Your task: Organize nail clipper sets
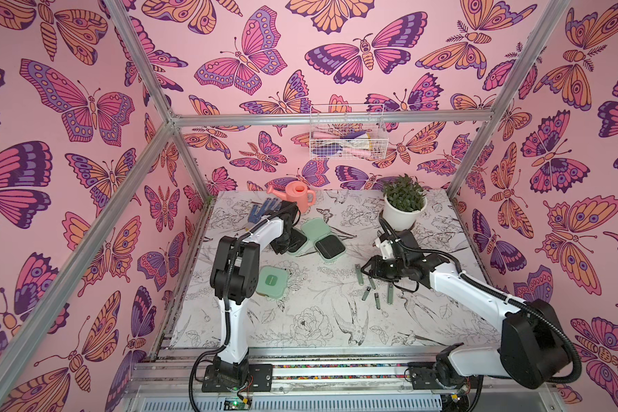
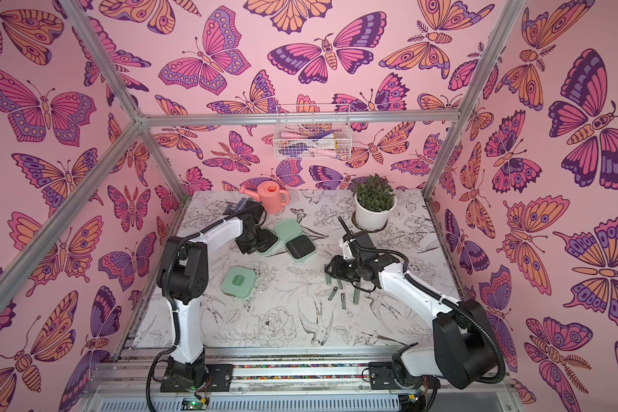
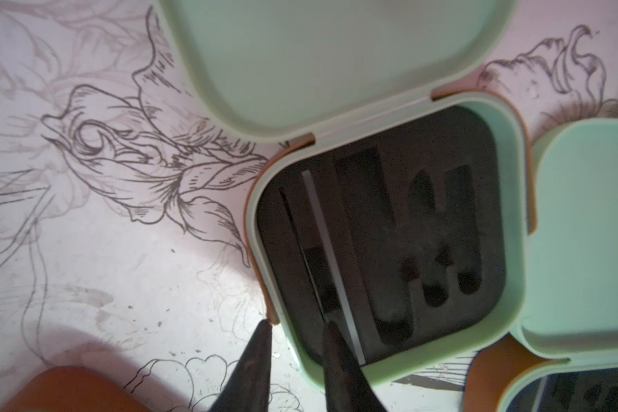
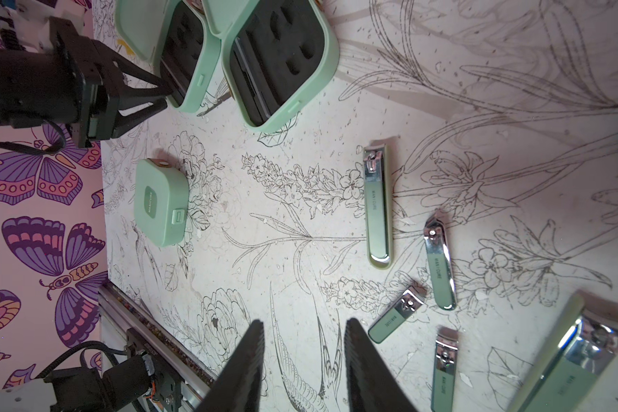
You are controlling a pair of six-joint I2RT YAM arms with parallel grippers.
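Observation:
An open mint case (image 3: 443, 137) with a dark slotted insert and a long silver tool (image 3: 316, 206) lies beneath my left gripper, whose fingers stand open at its near edge. A second open case (image 2: 300, 247) lies to its right, and a closed case (image 2: 238, 281) nearer the front. My right gripper is open above the table, empty, beside several green-and-chrome nail clippers: a long one (image 4: 377, 206), a curved one (image 4: 441, 267) and smaller and larger ones.
A pink watering can (image 1: 296, 195) stands at the back left, beside blue items (image 1: 256, 211). A potted plant (image 1: 401, 209) is at the back right. A wire basket (image 1: 348, 144) hangs on the back wall. The front middle of the table is clear.

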